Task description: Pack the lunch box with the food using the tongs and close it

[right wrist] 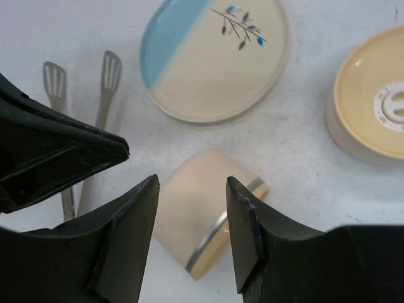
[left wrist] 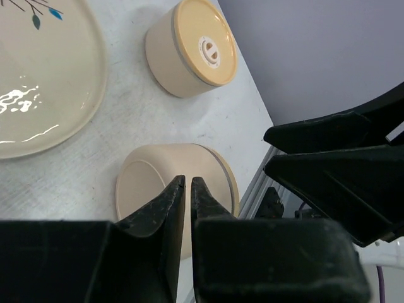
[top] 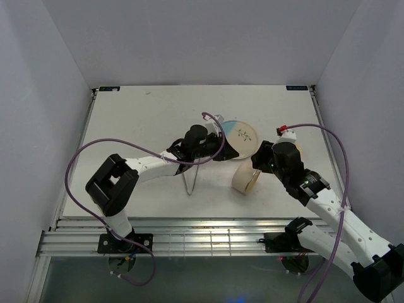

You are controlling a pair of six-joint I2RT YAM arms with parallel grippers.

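A cream container (top: 243,177) lies on its side, metal rim and tan band to the right, below my right gripper (top: 265,158); its fingertips (right wrist: 235,192) hang over it, parted. My left gripper (top: 224,148) is near the plate's left front; in the left wrist view its fingertips (left wrist: 189,186) look close together, and whether anything is between them is unclear. The plate (right wrist: 214,76) is cream and blue with a sprig. A round cream container with a tan lid (left wrist: 189,47) stands upright right of the plate. Two slotted utensils (right wrist: 107,82) lie left of the plate.
The white table (top: 126,113) is clear at the back and left. Grey walls flank it, and a metal rail (top: 189,224) runs along the front edge.
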